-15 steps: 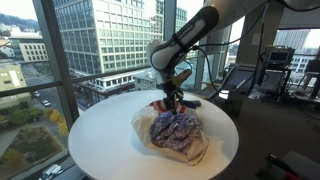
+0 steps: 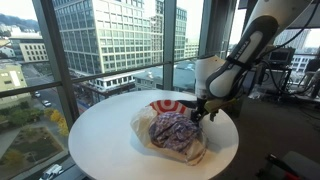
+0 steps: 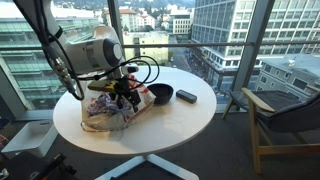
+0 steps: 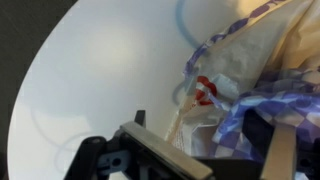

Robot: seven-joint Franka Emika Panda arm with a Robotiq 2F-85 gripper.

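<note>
A blue-and-white checkered cloth (image 2: pixel 172 130) lies bunched on a crumpled whitish plastic bag (image 2: pixel 190 154) with a red pattern at its back. My gripper (image 2: pixel 203 116) hangs low at the right edge of the cloth and bag. In the wrist view, the open gripper has its two fingers spread wide, one toward the bare table and the other over the checkered cloth (image 4: pixel 238 122). Nothing shows held between them. Whether a fingertip touches the cloth cannot be told.
Everything sits on a round white table (image 3: pixel 190 122). Behind the bag stand a black bowl (image 3: pixel 162 95) and a small dark box (image 3: pixel 186 97). Left of the bag in exterior view 1 the tabletop is clear. A wooden chair (image 3: pixel 268 115) is beside the table.
In exterior view 1 my arm has swung rightward and lower, from above the back of the bag to its right side. Cloth and bag look unmoved.
</note>
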